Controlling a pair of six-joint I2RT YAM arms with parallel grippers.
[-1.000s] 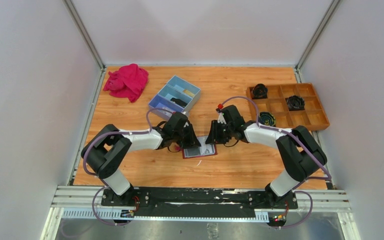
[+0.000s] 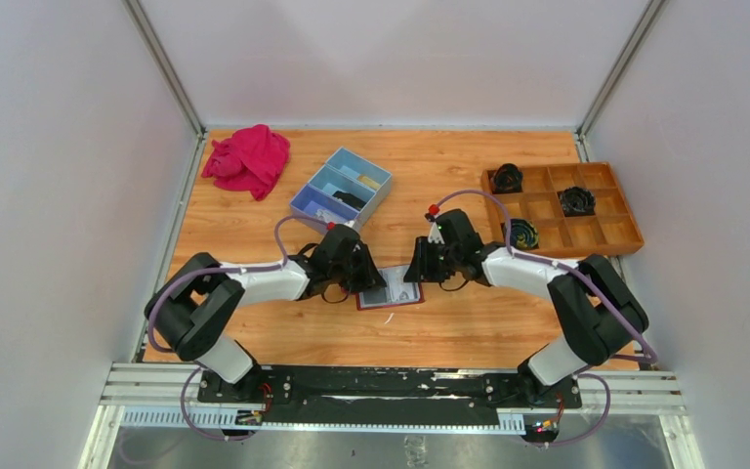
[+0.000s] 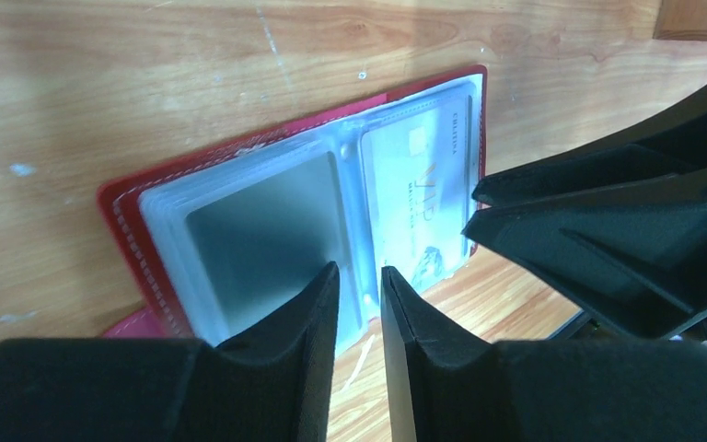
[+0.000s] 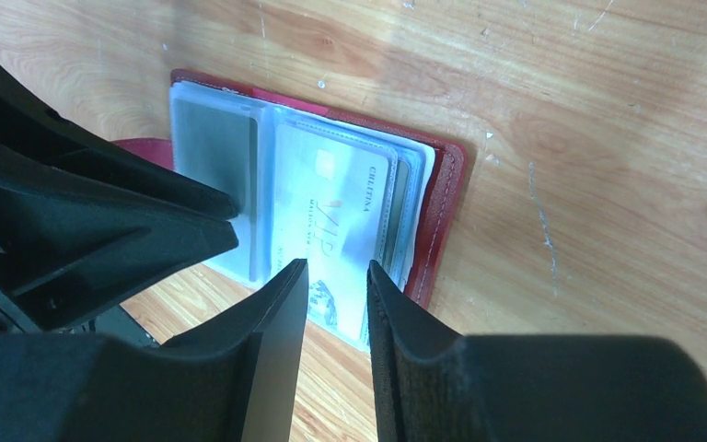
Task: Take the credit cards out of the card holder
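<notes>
The red card holder (image 2: 391, 307) lies opened flat on the table between both arms, clear plastic sleeves on each half. A pale card (image 4: 331, 212) marked VIP sits in the sleeve on its right half. Behind the left half's sleeve (image 3: 267, 239) only a dark grey surface shows. Over the holder's left half is my left gripper, its fingers a small gap apart and nothing between them. My right gripper stands above the right half, by the card's lower edge, part open and also empty.
A blue-grey divided box (image 2: 381, 191) stands behind the left arm, a pink cloth (image 2: 249, 159) at the back left. An orange compartment tray (image 2: 596, 234) with coiled cables is at the right. A small white strip (image 2: 389, 319) lies before the holder.
The left arm has drawn back slightly to the left. The right arm has shifted slightly to the right. The card holder stays in place.
</notes>
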